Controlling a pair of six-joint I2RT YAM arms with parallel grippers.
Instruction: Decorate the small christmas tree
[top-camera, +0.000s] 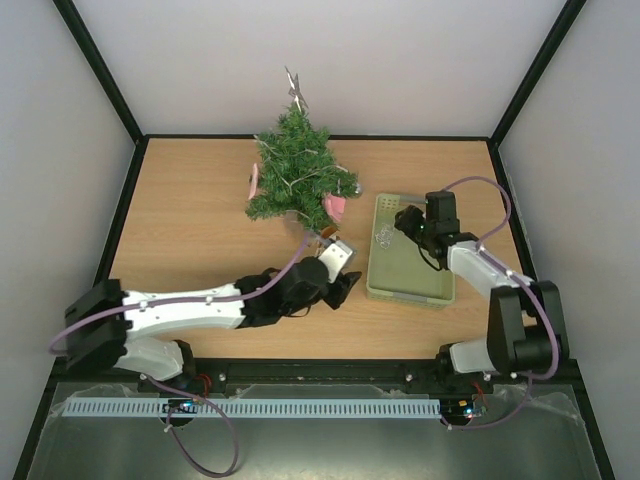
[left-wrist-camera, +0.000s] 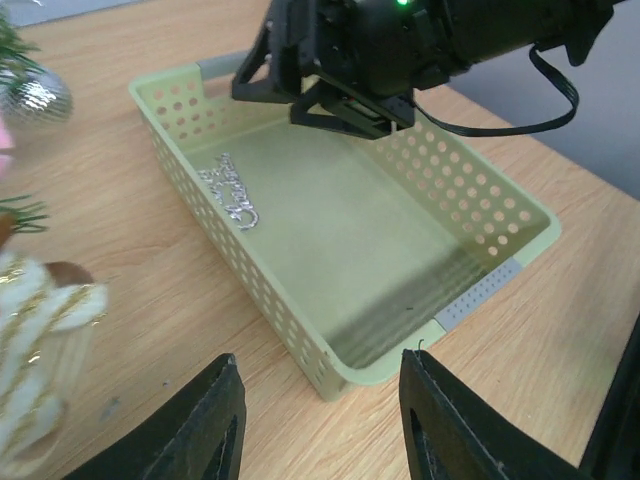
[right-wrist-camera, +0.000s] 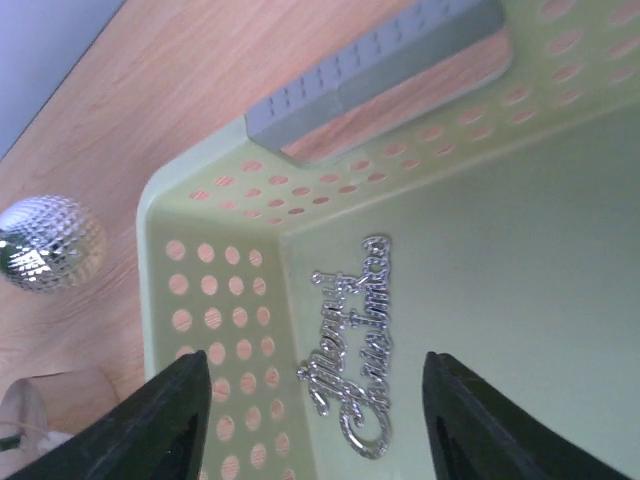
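The small tree (top-camera: 295, 170) stands at the back centre, decorated, with a silver ball (right-wrist-camera: 50, 243) on its right. A silver lettering ornament (right-wrist-camera: 355, 350) lies in the green tray (top-camera: 410, 280). My right gripper (top-camera: 405, 220) hangs above it, open, its fingers empty in the right wrist view. My left gripper (top-camera: 342, 282) is open at the tray's left, with nothing between its fingers. A white and gold ornament (left-wrist-camera: 30, 350) stands beside it, at the left edge of the left wrist view.
The left half of the table (top-camera: 180, 230) is clear. The tray's rim is close around my right gripper.
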